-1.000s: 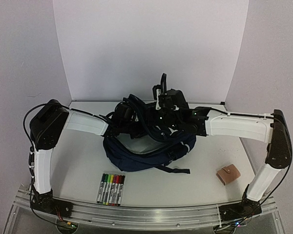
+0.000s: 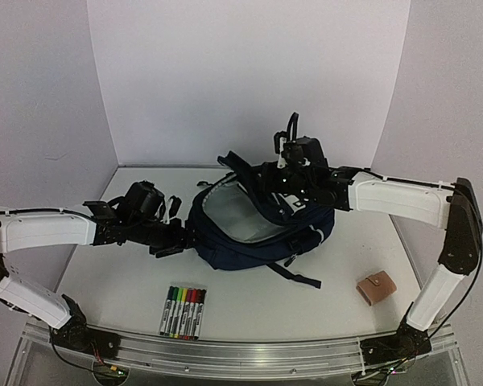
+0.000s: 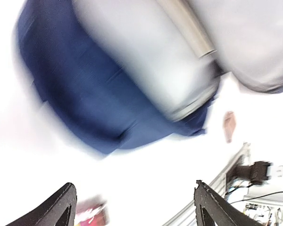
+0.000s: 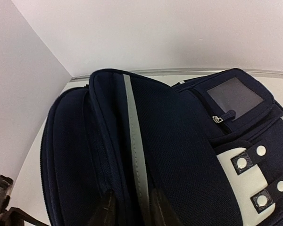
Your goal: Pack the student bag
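Note:
The navy student bag [image 2: 233, 256] lies on the table, its mouth partly open with a pale lining [image 2: 240, 215] showing. My right gripper is shut on the raised edge of the bag's flap [image 4: 179, 141], near a grey strip. Just left of the bag, my left gripper [image 2: 177, 245] stands open; in the blurred left wrist view its fingers [image 3: 63, 207] are wide apart with nothing between them. A row of several coloured markers [image 2: 183, 312] lies at the front. To the front right rests a brown pouch [image 2: 376, 288].
One dark strap [image 2: 294, 276] trails from the bag's front onto the table. White walls enclose the back and sides, and a metal rail [image 2: 241, 354] runs along the front edge. Bare table lies between the markers and the pouch.
My left gripper has come out of the bag's mouth and moved left. The right gripper has shifted slightly right and back with the flap, and the bag has slid a little to the right.

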